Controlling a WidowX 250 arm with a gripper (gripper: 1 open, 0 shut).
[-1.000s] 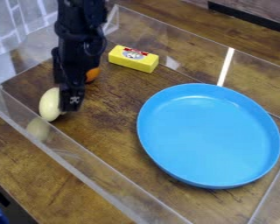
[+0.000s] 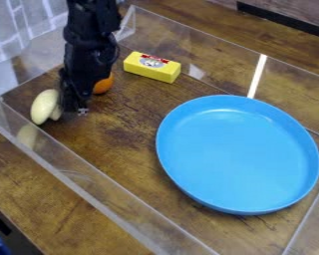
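Note:
My black gripper (image 2: 72,100) is low at the left of the camera view, just right of a pale cream oblong object (image 2: 45,107), which lies against the clear wall. Its fingertips are dark and blurred against the table, so whether they touch that object is unclear. An orange object (image 2: 103,86) sits right behind the gripper, partly hidden by it.
A yellow box (image 2: 153,67) lies at the back. A large blue plate (image 2: 238,152) fills the right. Transparent walls edge the wooden table (image 2: 123,159), whose middle and front left are clear.
The gripper has shifted slightly left and up in the view beside the pale object, which has also moved left and up. More of the orange object shows than about a second ago.

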